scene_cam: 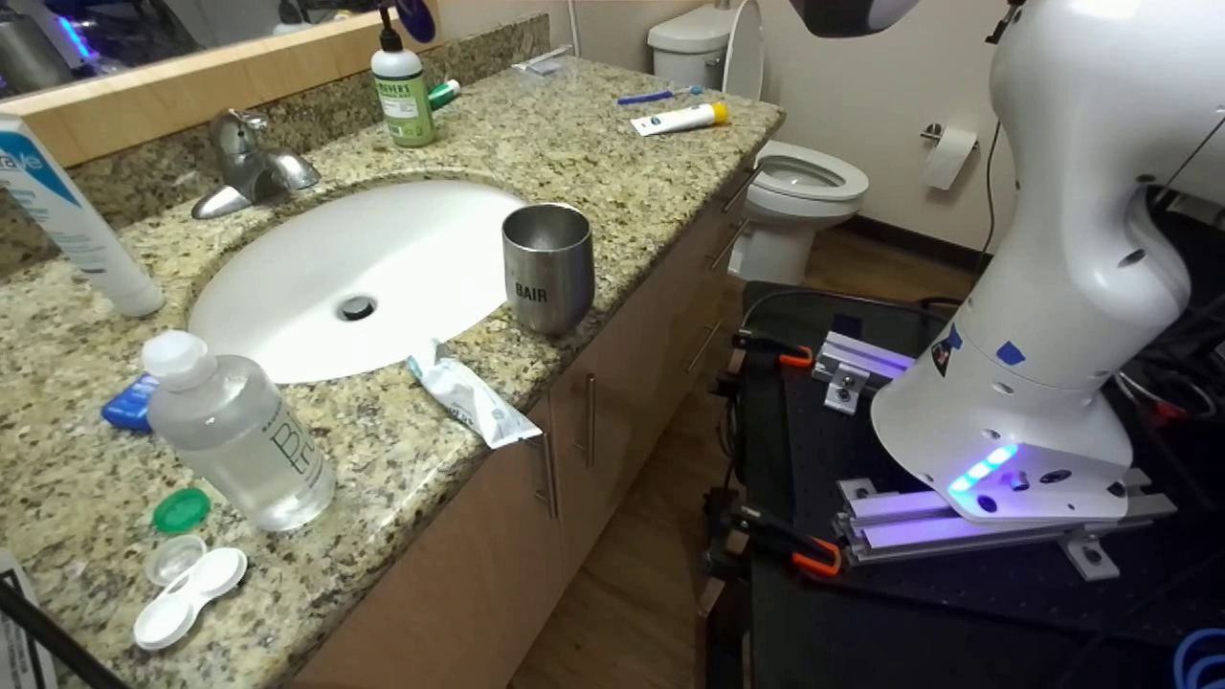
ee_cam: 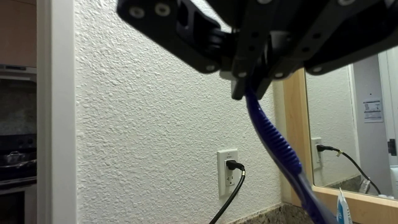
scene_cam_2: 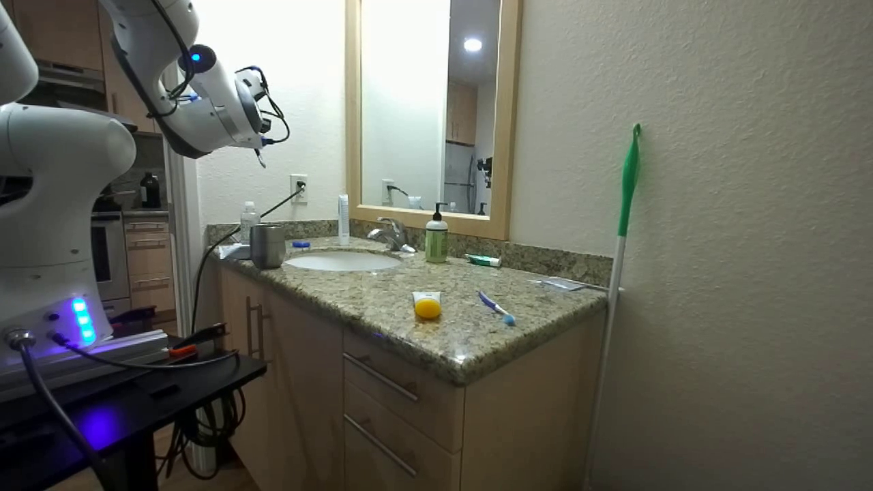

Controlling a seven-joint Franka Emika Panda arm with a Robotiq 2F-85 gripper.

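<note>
High above the counter, my gripper is shut on the end of a dark blue toothbrush (ee_cam: 274,140), which slants down and right in the wrist view; its far end runs out of the frame. A steel mug (scene_cam: 548,281) marked BAIR stands upright on the counter's front edge beside the sink, also seen at left in exterior view 2 as a mug (scene_cam_2: 267,246). Its inside bottom is hidden. Another blue toothbrush (scene_cam_2: 491,303) lies near the counter's far end. The gripper is out of frame in exterior view 1.
Around the sink (scene_cam: 402,247) are a clear bottle (scene_cam: 247,431), a crumpled tube (scene_cam: 471,396), an upright lotion tube (scene_cam: 75,218), a contact lens case (scene_cam: 189,597) and a soap pump (scene_cam: 402,103). A yellow-capped tube (scene_cam: 679,120) lies farther back. A plugged-in cable (ee_cam: 235,194) hangs from the wall.
</note>
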